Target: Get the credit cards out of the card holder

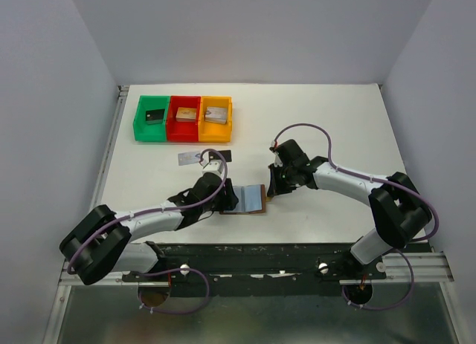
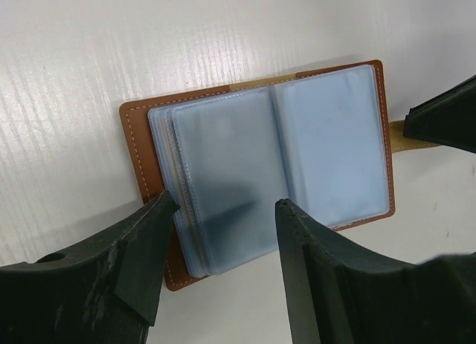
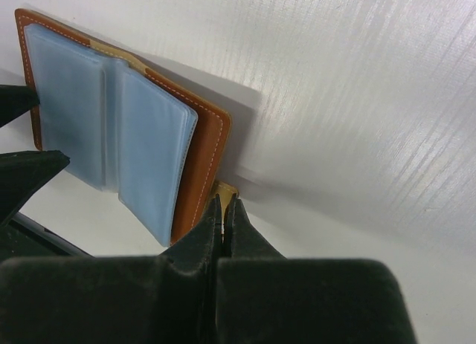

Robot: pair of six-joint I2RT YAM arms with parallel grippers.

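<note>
The brown card holder point(image 2: 152, 166) lies spread open on the table, with pale blue clear sleeves point(image 2: 230, 180) on both halves. My left gripper is over its left half, fingers apart, one finger by the left edge and the other over the left sleeves; nothing is held between them. At the holder's right edge is my right gripper, shut, its tips at the tan strap point(image 3: 225, 189). Whether the strap is pinched or only touched, I cannot tell. No card can be made out clearly inside the sleeves.
Behind the holder, a pale card point(image 1: 190, 158) and a dark card point(image 1: 224, 155) lie on the table. Green point(image 1: 139, 128), red point(image 1: 172, 131) and yellow point(image 1: 205, 131) trays stand at the back left, each with something inside. The table's right side is clear.
</note>
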